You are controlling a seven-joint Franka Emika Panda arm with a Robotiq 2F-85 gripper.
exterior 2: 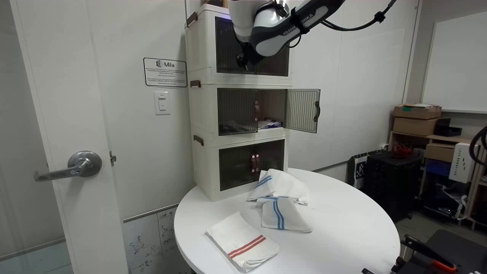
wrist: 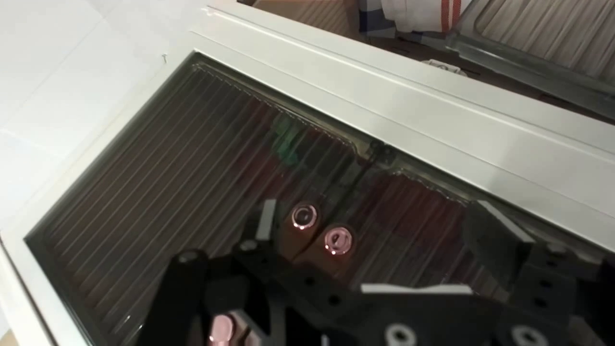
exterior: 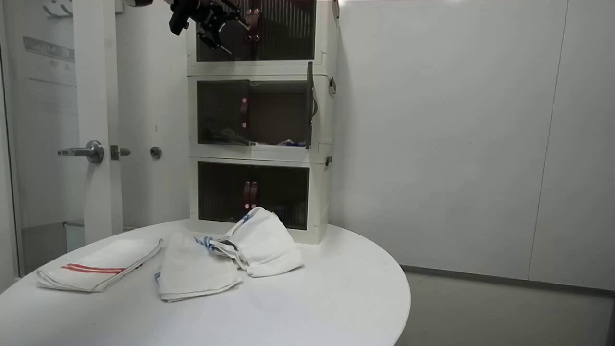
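My gripper [exterior: 237,38] hangs high in front of the top cabinet [exterior: 287,29], its fingers spread with nothing between them. In the wrist view its fingers [wrist: 265,220] stand wide apart before a closed, ribbed dark door pair; leather handles [wrist: 337,240] with pink rivets show partly behind them. Below, the middle cabinet [exterior 2: 237,112] has its right door [exterior 2: 302,110] swung out and its left door nearly closed. Folded cloth [wrist: 424,12] lies inside. On the table rest a red-striped white towel [exterior 2: 244,242] and two blue-striped ones, the front towel [exterior 2: 285,214] touching the rumpled rear towel [exterior 2: 286,183].
The bottom cabinet [exterior: 253,196] is closed, with the rear towel in front of its doors. The round white table [exterior: 334,294] is clear on its right side. A room door [exterior 2: 54,137] stands at the left.
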